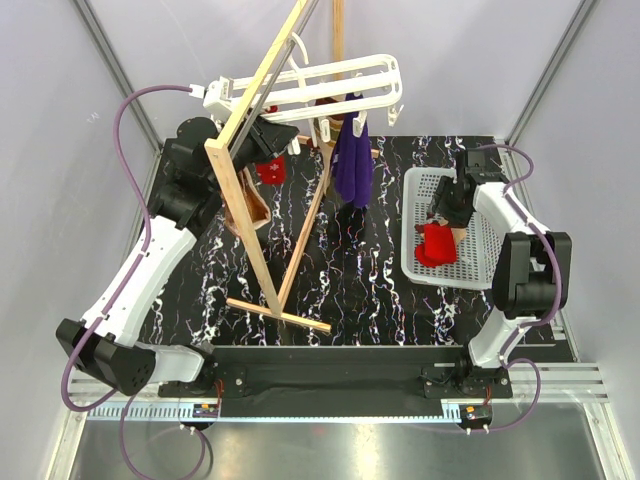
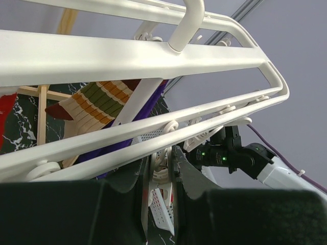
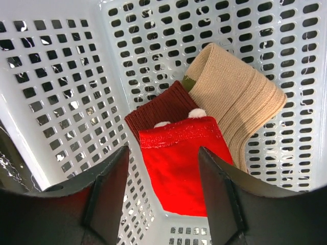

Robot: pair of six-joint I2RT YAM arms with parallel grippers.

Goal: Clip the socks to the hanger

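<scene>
A white hanger point(image 1: 340, 72) on a wooden stand carries purple socks point(image 1: 352, 160), with red and patterned socks point(image 2: 97, 102) behind. My left gripper is at the hanger's rail, a white clip between its fingers; whether they grip it is unclear. My right gripper is open over the white basket point(image 3: 46, 102), above a red sock point(image 3: 179, 168), with a dark red and beige sock point(image 3: 235, 97) beside it.
The wooden frame point(image 1: 250, 230) and its feet occupy the left and middle of the marble-patterned table. Bare table point(image 1: 370, 300) lies between the stand and the basket.
</scene>
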